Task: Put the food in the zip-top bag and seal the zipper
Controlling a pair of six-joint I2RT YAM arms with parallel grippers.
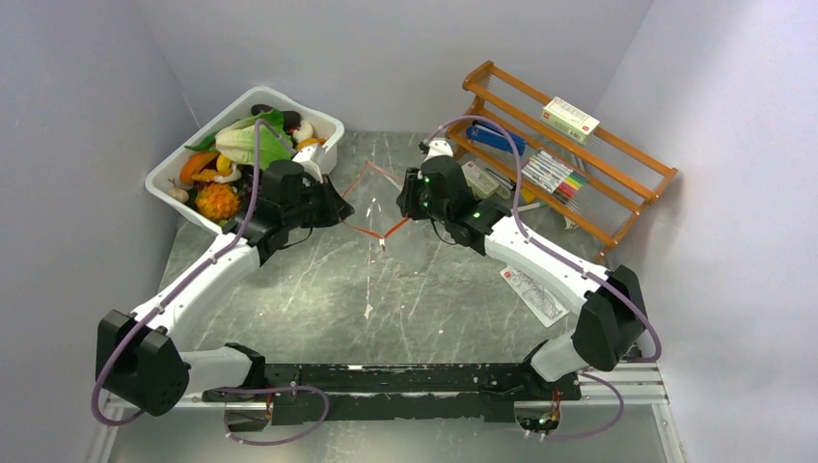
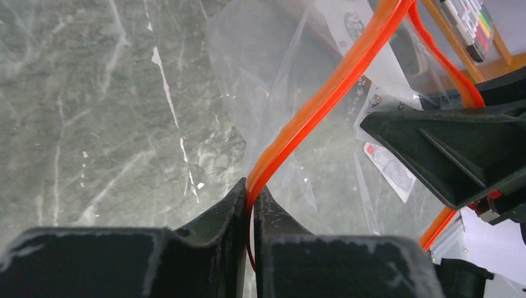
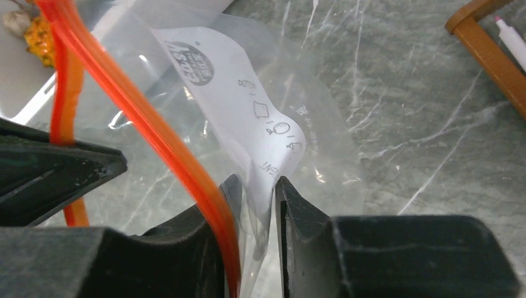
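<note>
A clear zip top bag (image 1: 384, 207) with a red-orange zipper rim hangs open between my grippers, above the grey table. My left gripper is shut on the bag's zipper edge. My right gripper is at the opposite side, part open, with bag film and its printed white label between the fingers. In the left wrist view a finger (image 2: 428, 149) of it crosses in front of the far zipper strip. The food fills a white bin (image 1: 166, 185) at the back left: lettuce, peppers, gourd and other vegetables.
A wooden rack (image 1: 627, 198) with markers, boxes and a blue object stands at the back right. A printed card (image 1: 535, 294) lies on the table's right side. The front middle of the table (image 1: 367, 333) is clear.
</note>
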